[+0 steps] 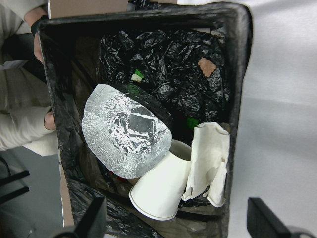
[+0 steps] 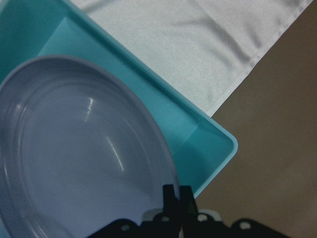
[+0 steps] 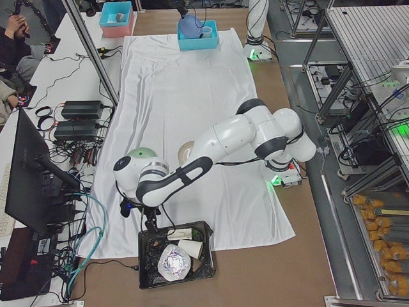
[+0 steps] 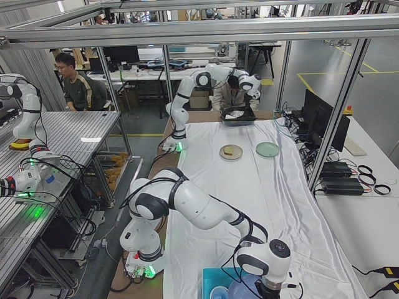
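Note:
A black bin (image 1: 237,79) lined with plastic holds crumpled foil (image 1: 124,131), a white cup (image 1: 159,188) and a torn white piece (image 1: 208,161). My left gripper (image 3: 151,222) is over the bin; its fingertips stand wide apart at the bottom of the left wrist view, nothing between them. My right gripper is shut on the rim of a blue plate (image 2: 79,144), which is over a turquoise box (image 2: 208,153) that also holds a cup (image 4: 218,293).
A tan plate (image 4: 230,152) and a green plate (image 4: 267,149) lie on the white cloth near the bin. The middle of the cloth is clear. A monitor (image 3: 29,179) and cables line the left side.

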